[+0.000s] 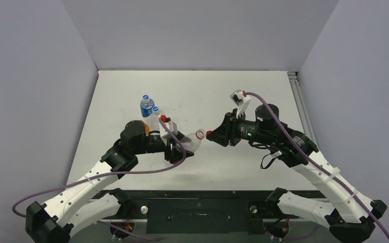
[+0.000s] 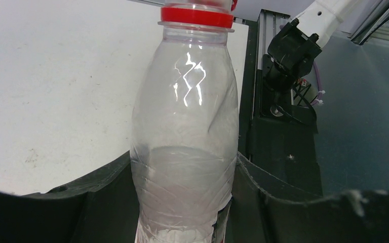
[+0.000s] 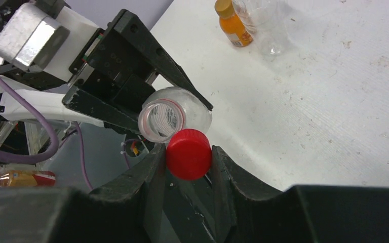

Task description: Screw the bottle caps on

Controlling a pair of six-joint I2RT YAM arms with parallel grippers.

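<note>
My left gripper is shut on a clear plastic bottle, tilted with its uncapped mouth toward the right arm. A red ring circles the bottle's neck in the left wrist view. The threaded open mouth shows in the right wrist view. Between the tips of my right gripper, shut on it, sits a red cap. From above, that cap is a small gap to the right of the bottle mouth, at nearly the same height in the picture.
Behind the left arm stand a blue-capped bottle, a second blue-capped bottle and a small orange bottle. The white table is clear at its middle and right.
</note>
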